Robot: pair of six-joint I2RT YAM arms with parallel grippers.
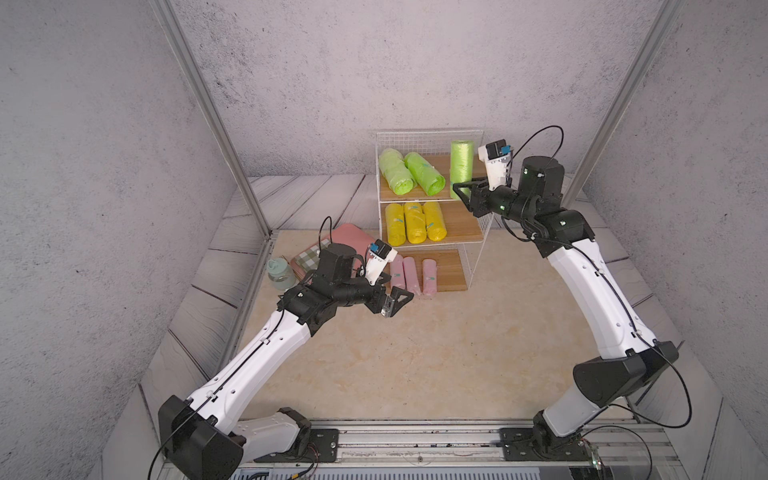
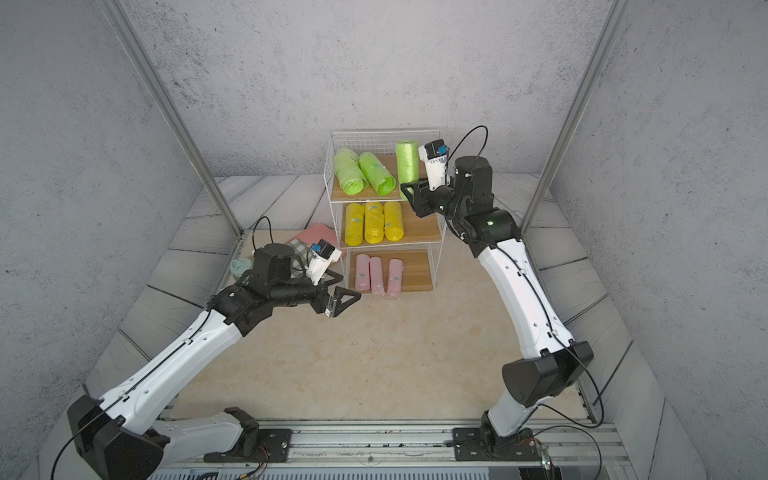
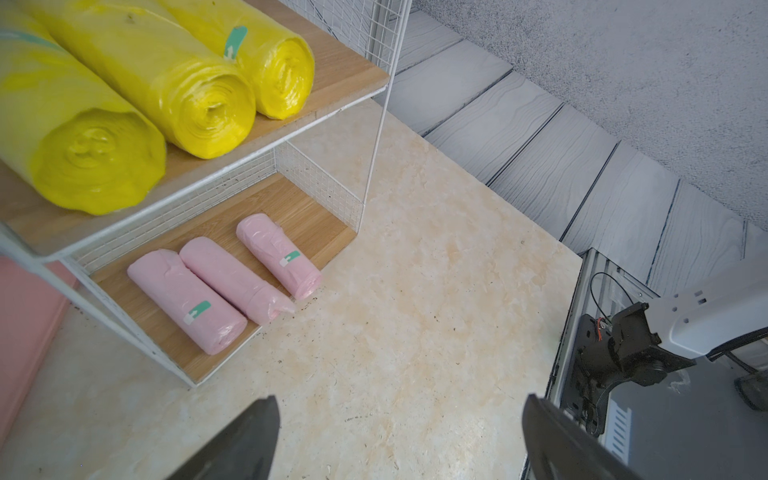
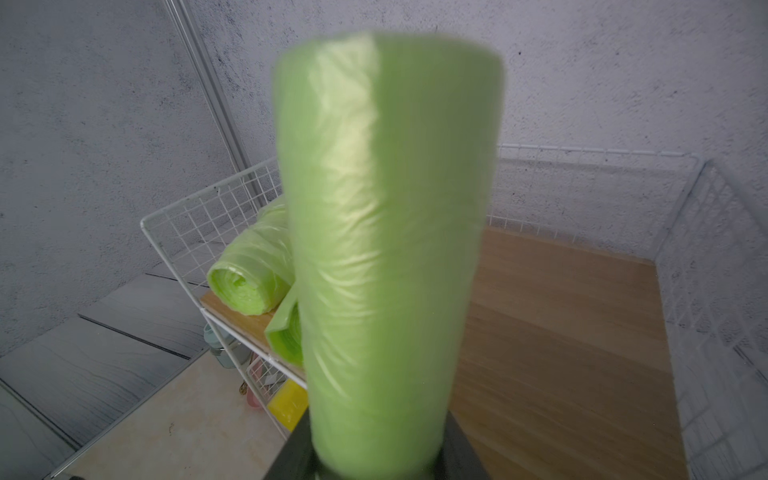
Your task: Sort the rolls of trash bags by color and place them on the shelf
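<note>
My right gripper (image 1: 468,192) is shut on an upright green roll (image 1: 461,160), held at the top shelf's right part, where two green rolls (image 1: 424,172) lie on the left. In the right wrist view the held roll (image 4: 384,240) hides much of the shelf. Yellow rolls (image 1: 415,224) lie side by side on the middle level, and pink rolls (image 3: 272,256) on the bottom one. My left gripper (image 1: 395,302) stands open, low in front of the shelf, with nothing between its fingers.
The white wire rack has bare wood (image 4: 568,320) on the top right, bounded by mesh sides. A pink item, a checked cloth and a jar (image 1: 280,273) sit left of the rack. The front tabletop (image 1: 432,360) is clear.
</note>
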